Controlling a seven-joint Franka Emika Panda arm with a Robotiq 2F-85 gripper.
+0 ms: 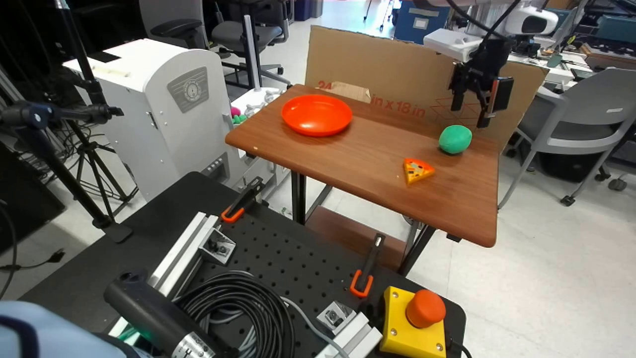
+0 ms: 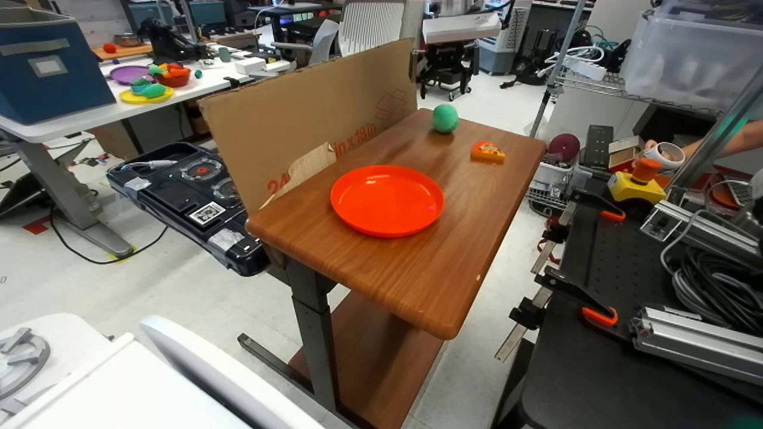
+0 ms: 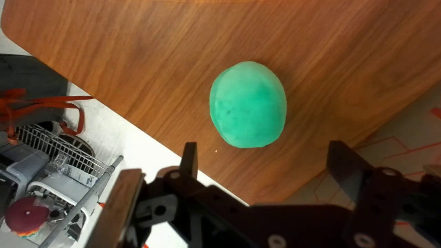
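Note:
A rounded green object (image 1: 455,139) rests on the brown table (image 1: 369,155) near its back right corner; it fills the centre of the wrist view (image 3: 249,105). My gripper (image 1: 471,114) hangs in the air close above it. In the wrist view the two fingers of the gripper are wide apart, open, with nothing held. A toy pizza slice (image 1: 418,170) lies a short way in front of the green object. On the far left half of the tabletop is a flat orange-red plate (image 2: 387,201), empty.
A cardboard panel (image 1: 381,77) stands upright along the table's back edge, right behind the gripper. Bare tabletop lies between the plate and the pizza slice. In front, a black bench (image 1: 280,238) carries clamps, cables and a yellow box with a red button (image 1: 417,322).

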